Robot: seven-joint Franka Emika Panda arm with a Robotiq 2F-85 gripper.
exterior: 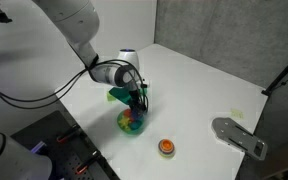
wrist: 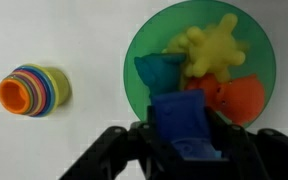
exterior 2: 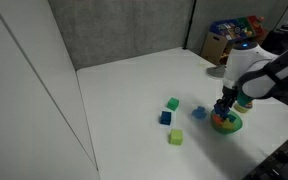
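Observation:
My gripper is shut on a blue block (wrist: 182,112). In the wrist view the block covers the lower edge of a round green bowl (wrist: 169,28). Inside the bowl lie a yellow knobbly toy (wrist: 216,48), an orange-red toy (wrist: 242,98) and a teal toy (wrist: 159,72). Exterior view 2 has the gripper (exterior 2: 222,108) right over the bowl (exterior 2: 236,126), pointing down. Whether the block touches the toys or the bowl cannot be told. The fingertips are mostly dark and hard to make out.
Stacked rainbow cups (wrist: 36,91) stand apart from the bowl. Loose blocks lie on the white table: a light blue one (exterior 2: 199,113), a dark blue one (exterior 2: 166,118), a green one (exterior 2: 173,103) and a yellow-green one (exterior 2: 176,137). A grey metal plate (exterior: 239,137) lies farther right.

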